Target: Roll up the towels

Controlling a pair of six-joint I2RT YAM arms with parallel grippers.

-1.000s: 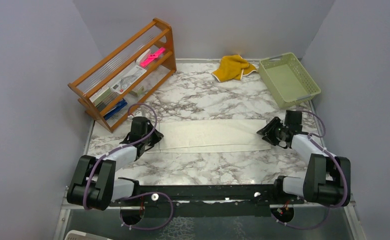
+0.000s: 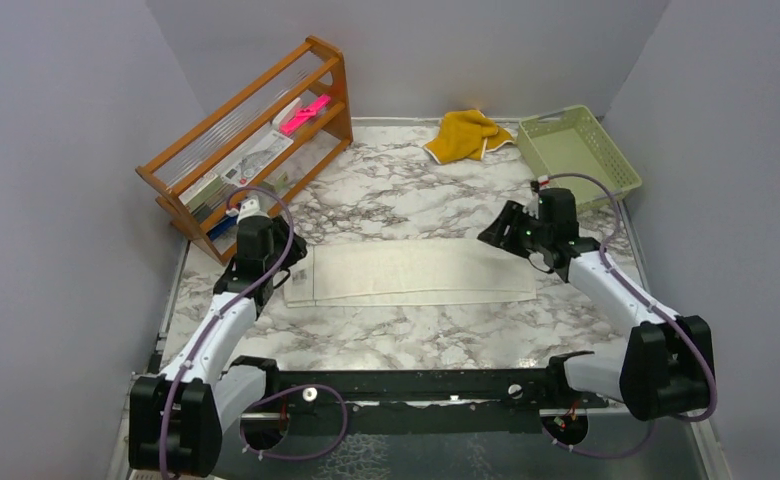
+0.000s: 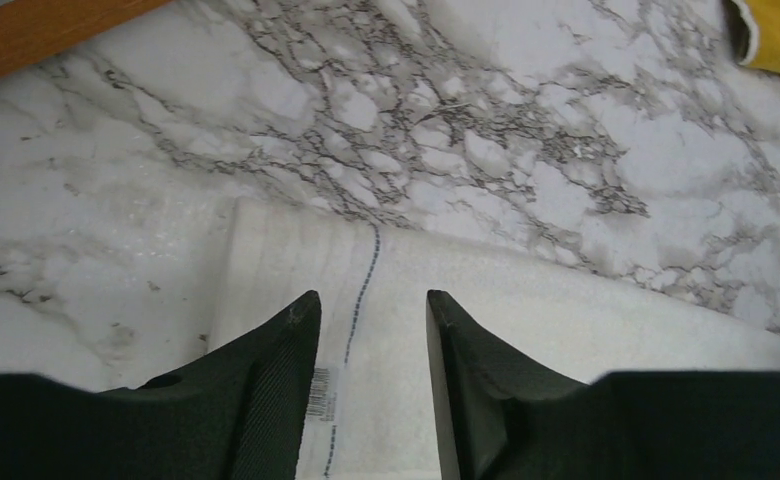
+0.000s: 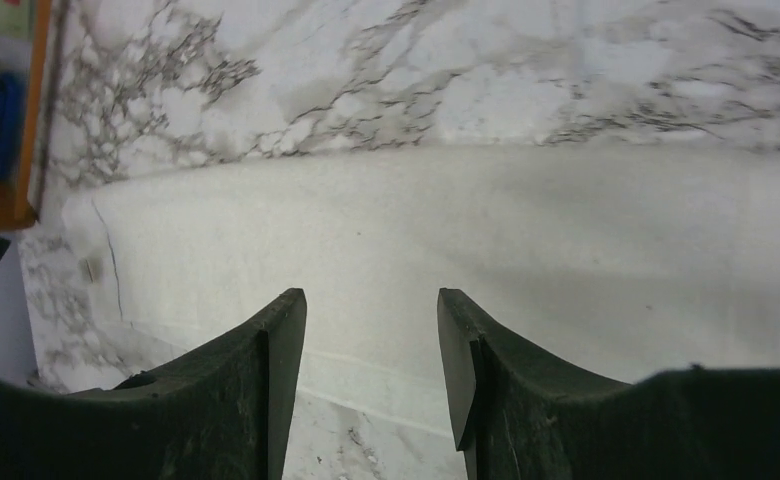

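Observation:
A cream towel point(image 2: 416, 268) lies folded into a long flat strip across the middle of the table, its lower layer showing along the front edge. Over its left end hovers my left gripper point(image 2: 299, 252); the left wrist view shows the gripper part open, with the towel's stitched line and small label beneath and nothing between the fingers. Above the right end is my right gripper point(image 2: 494, 230), its fingers apart too. In the right wrist view the towel point(image 4: 386, 250) passes under the empty gripper.
A crumpled yellow towel point(image 2: 466, 135) lies at the back beside a green basket point(image 2: 621, 165), which looks empty. On the left stands a wooden rack point(image 2: 341, 95) holding several items. Bare marble point(image 2: 396, 345) runs in front of the cream towel and behind it.
My right gripper is now more to the left and farther toward the rear over the towel. The left one drew leftward and rearward. The cream towel shifted slightly left, still flat.

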